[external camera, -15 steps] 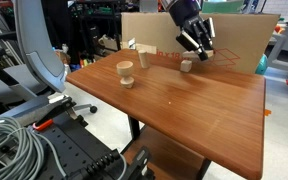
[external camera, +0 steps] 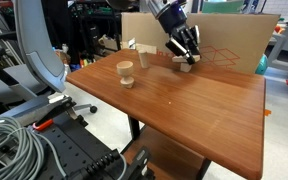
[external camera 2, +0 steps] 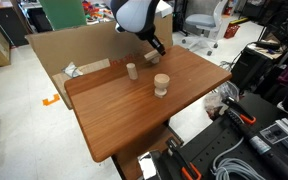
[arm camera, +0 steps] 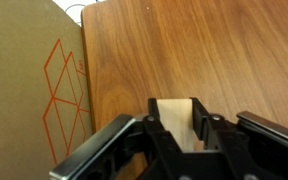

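In the wrist view a small pale block-like piece (arm camera: 176,118) sits between the fingers, and my gripper is shut on it. In the first exterior view the gripper (external camera: 190,58) is low over the far part of the wooden table (external camera: 199,100). A pale piece (external camera: 184,67) shows on the tabletop right under the fingers there; whether it touches what I hold cannot be made out. The second exterior view has the gripper (external camera 2: 160,46) near the table's far edge, small and partly hidden by the arm.
Toward the near side stands a two-part pale stack (external camera: 126,73). A pale upright cylinder (external camera 2: 132,71) is separate from it. A cardboard panel (external camera: 224,35) rises along the back edge, close to the gripper. The right part of the table is clear.
In exterior view 1, my gripper has moved left and a little down, from right of the pale piece to over it. The stack on the near side stays in place.
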